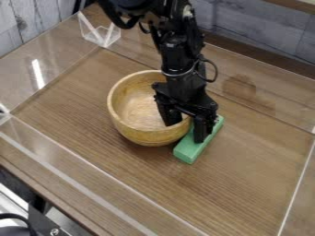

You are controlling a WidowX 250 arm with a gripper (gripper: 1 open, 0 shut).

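The black robot arm reaches down from the top centre to its gripper [185,109], low over the right side of a round yellow bowl [128,112] and beside a green oblong object [196,146]. The gripper's dark parts overlap the bowl's rim and the upper part of the green object; whether its fingers hold anything cannot be told. The green object lies on the wooden table, against the bowl's right side.
The wooden table [74,175] is clear at the left, front and right. A small clear, angular item [101,29] sits at the back left, near the table's edge.
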